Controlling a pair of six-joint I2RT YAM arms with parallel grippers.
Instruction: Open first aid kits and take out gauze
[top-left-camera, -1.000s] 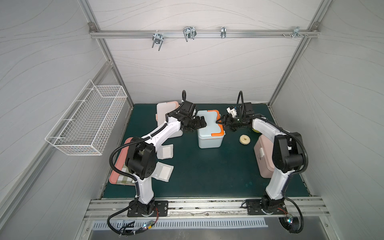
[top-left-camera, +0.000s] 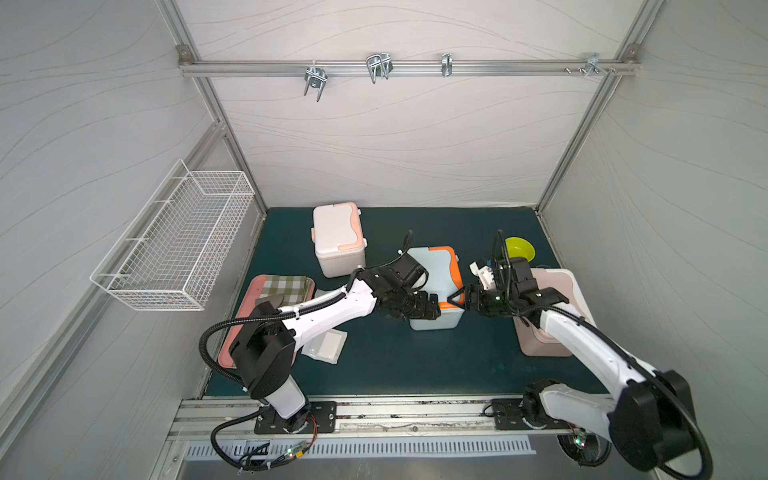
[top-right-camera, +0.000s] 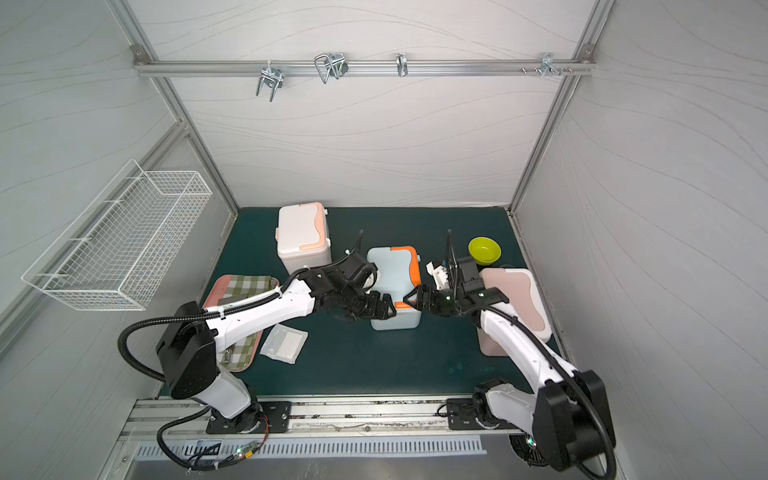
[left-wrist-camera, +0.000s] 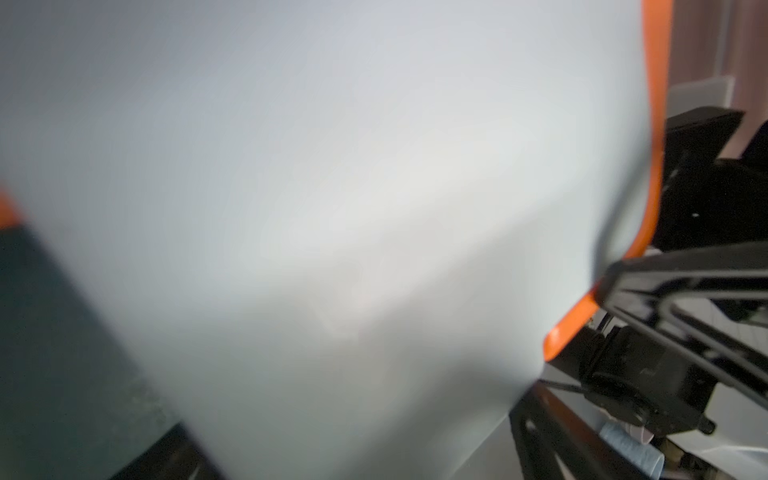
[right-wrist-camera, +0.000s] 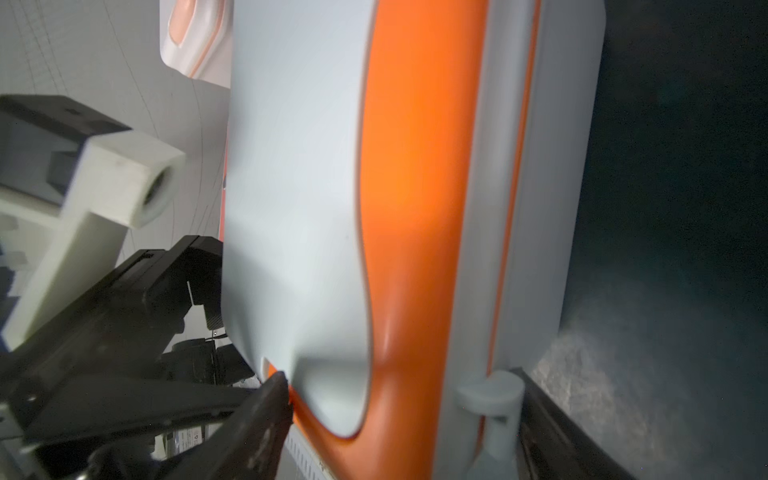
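A light blue kit (top-left-camera: 436, 272) with an orange handle stands at the table's centre, lid down, between my grippers; in the right wrist view its handle (right-wrist-camera: 408, 200) and side latch show close up. My left gripper (top-right-camera: 376, 304) is at its left, open, a finger touching the lid's edge in the left wrist view. My right gripper is part open around the handle and latch corner; whether it grips is unclear. White packets (top-right-camera: 284, 342) lie left of the kit.
A pink-and-white kit (top-left-camera: 336, 236) stands at back left, a pink box (top-right-camera: 512, 296) at right. A yellow bowl (top-right-camera: 484, 249) is behind it. A pink tray with checked cloth (top-left-camera: 284, 286) is at left. The front middle is clear.
The blue kit and both grippers have moved toward the table's front over the last second, with the kit shifting slightly right.
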